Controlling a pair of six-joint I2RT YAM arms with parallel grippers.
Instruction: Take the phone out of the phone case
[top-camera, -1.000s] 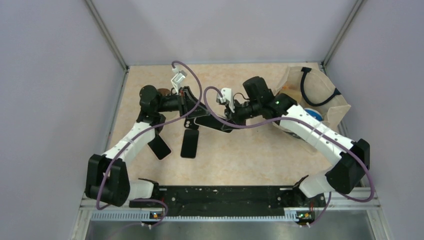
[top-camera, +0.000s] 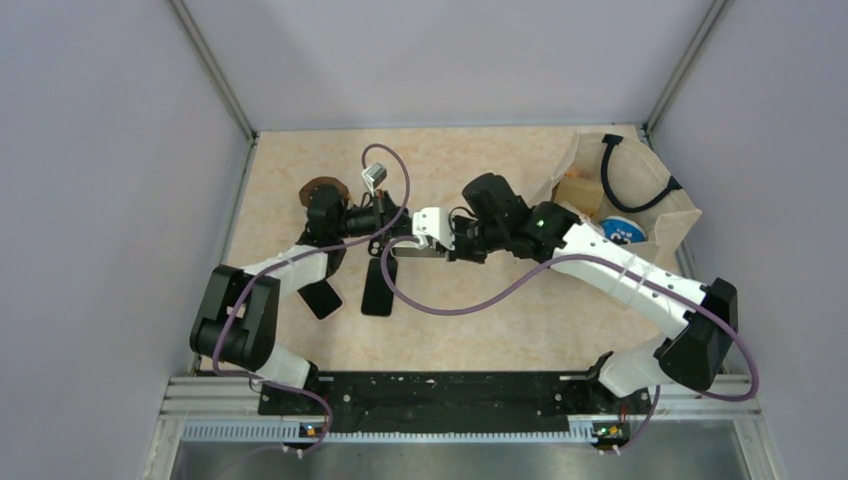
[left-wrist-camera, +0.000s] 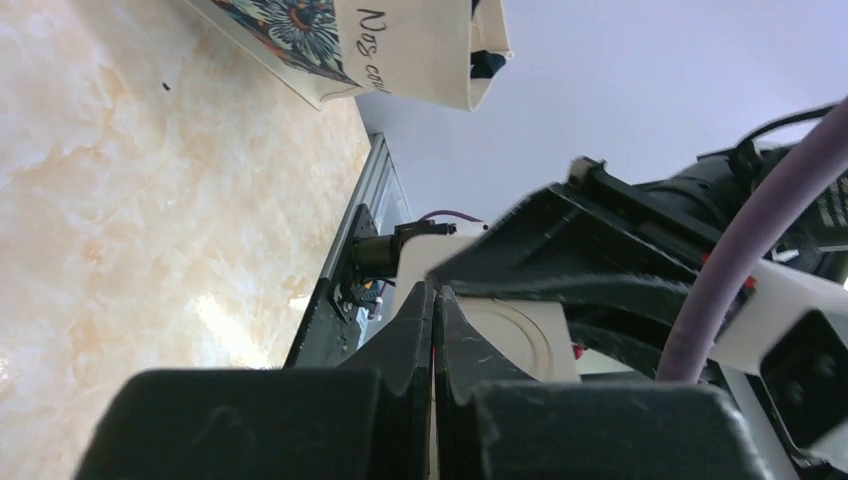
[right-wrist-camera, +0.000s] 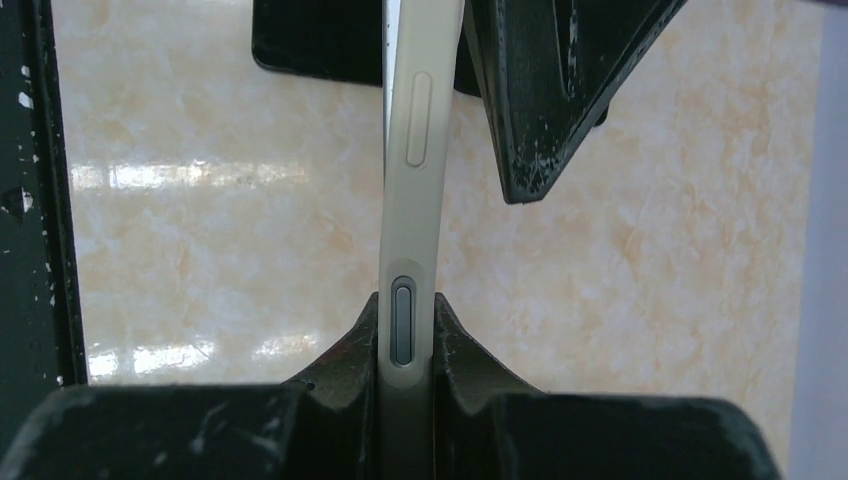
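Observation:
A phone in a pale beige case (right-wrist-camera: 410, 200) is held edge-up by my right gripper, shut on it, with the case's button cut-outs showing. In the top view it hangs between the two arms (top-camera: 420, 252). My left gripper is shut with nothing visible between its fingertips, close against the cased phone (left-wrist-camera: 510, 340). Its black body shows beside the case's upper part in the right wrist view. Whether case and phone are separated at all I cannot tell.
Two dark phones lie on the left of the table (top-camera: 376, 290) (right-wrist-camera: 320, 40). A cloth bag (top-camera: 670, 220) with items stands at the right. A brown round object (top-camera: 320, 190) sits at the back left. The front middle of the table is clear.
Both arms have moved: the left wrist downward and slightly right in the top view, the right one left and downward, bringing the held phone to a more level line.

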